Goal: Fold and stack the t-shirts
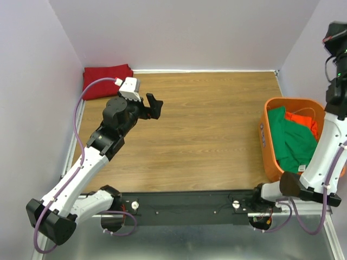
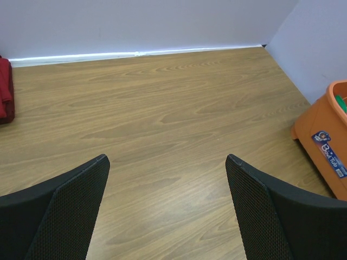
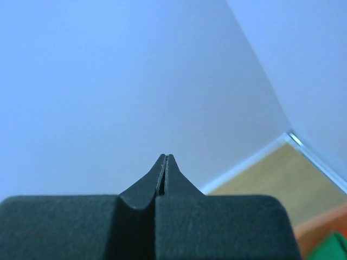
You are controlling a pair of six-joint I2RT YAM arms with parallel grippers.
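Observation:
A folded red shirt [image 1: 105,81] lies at the table's back left, also at the edge of the left wrist view [image 2: 5,91]. The orange tub [image 1: 269,154] on the right holds a green shirt [image 1: 290,143] and orange cloth [image 1: 303,120]. My left gripper [image 1: 154,105] hangs open and empty over the left-middle of the table. My right gripper is raised high above and behind the tub at the top right edge of the top view; in its blurred wrist view it is shut, nothing visible between its fingers.
The middle of the wooden table [image 1: 200,130] is bare. White walls enclose it at the back and both sides.

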